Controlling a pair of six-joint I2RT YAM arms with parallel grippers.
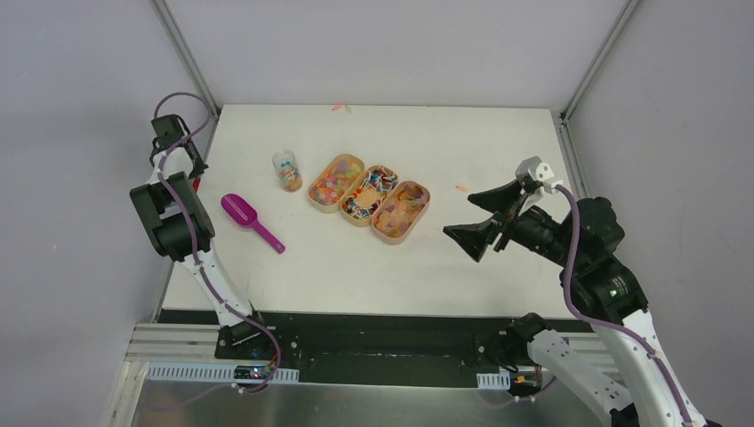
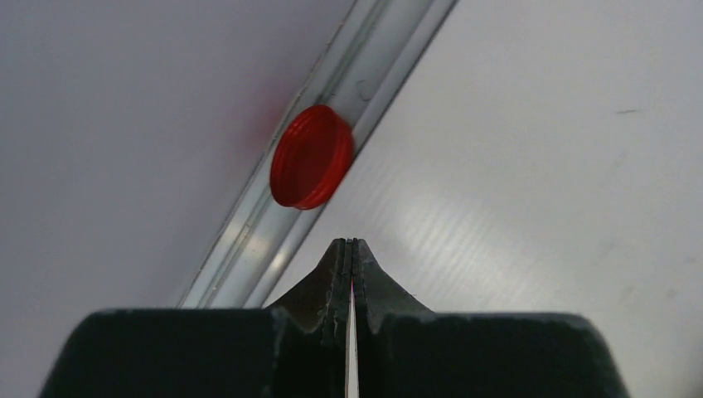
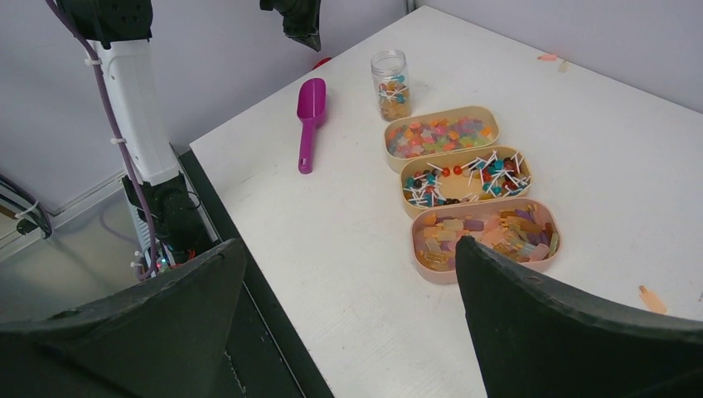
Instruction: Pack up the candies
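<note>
The red jar lid (image 2: pixel 312 157) rests tilted in the metal channel between the left wall and the table edge. My left gripper is shut with nothing between its fingers, its tips apart from the lid on the table side. In the top view the left arm covers most of the lid. A clear jar (image 1: pixel 286 169) holds some candies and stands uncovered. Three oval boxes hold candies: gummies (image 1: pixel 338 180), lollipops (image 1: pixel 367 192) and wrapped-looking pieces (image 1: pixel 402 212). A purple scoop (image 1: pixel 240 210) lies near the left edge. My right gripper stands open and empty.
The left wall (image 2: pixel 166 149) and metal rail (image 2: pixel 257 249) bound the lid closely. Loose orange candy pieces lie at the back edge (image 1: pixel 340 108) and right of the boxes (image 1: pixel 461 189). The table's front and right are otherwise clear.
</note>
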